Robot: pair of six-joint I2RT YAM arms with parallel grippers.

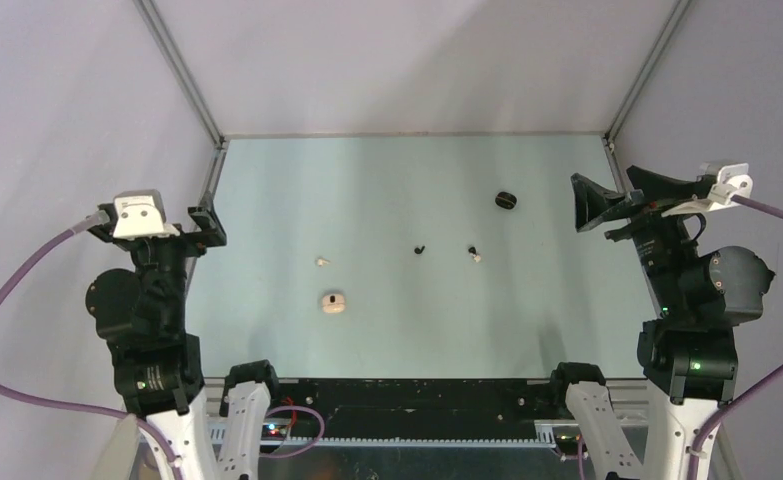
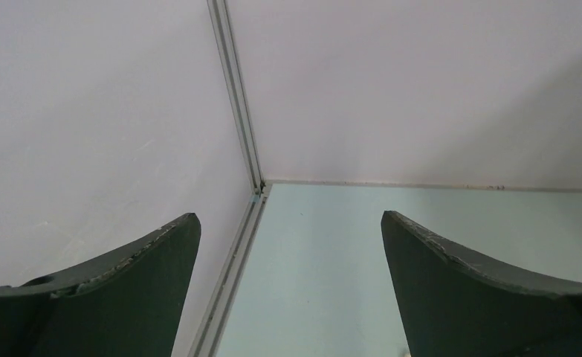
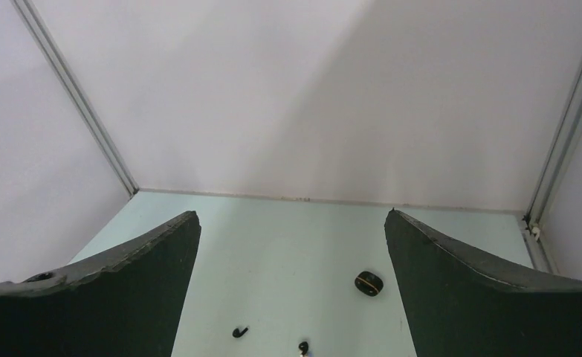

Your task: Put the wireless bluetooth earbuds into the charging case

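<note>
A white charging case (image 1: pixel 333 302) lies on the left part of the table, with a white earbud (image 1: pixel 322 262) just beyond it. Near the middle is a black earbud (image 1: pixel 419 249); to its right a black one (image 1: pixel 472 250) and a white one (image 1: pixel 477 258) lie against each other. The black charging case (image 1: pixel 506 200) rests farther back on the right. In the left wrist view, my left gripper is open and empty, raised at the table's left side. On the opposite side, my right gripper also stands open with nothing between its fingers.
The pale table (image 1: pixel 397 170) is otherwise bare, with wide clear room around the small items. Walls (image 1: pixel 407 60) enclose it at the back and both sides. A dark rail (image 1: pixel 417 405) runs along the front edge. Purple cables (image 1: pixel 12 290) loop beside both arms.
</note>
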